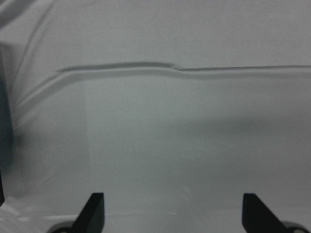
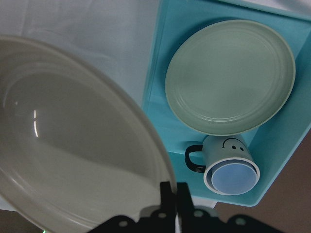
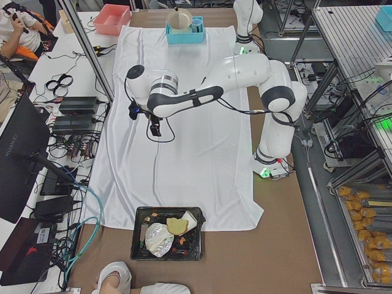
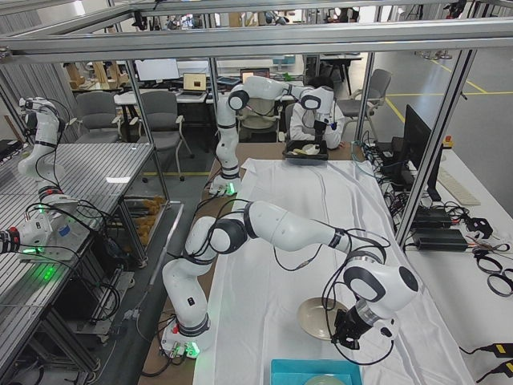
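Observation:
My right gripper is shut on the rim of a beige plate (image 2: 77, 141), held beside and above a blue bin (image 2: 286, 160). In that bin are a pale green plate (image 2: 228, 75) and a white mug (image 2: 226, 170) with a face, a blue cup inside it. My left gripper stands open over the white cloth (image 1: 194, 121), with nothing between its fingers in the left wrist view.
A black tray (image 3: 166, 251) with crumpled wrap and food-like pieces sits at the near end of the cloth in the camera left view. A pink bin (image 3: 112, 18) stands on the side table. The cloth's middle is clear.

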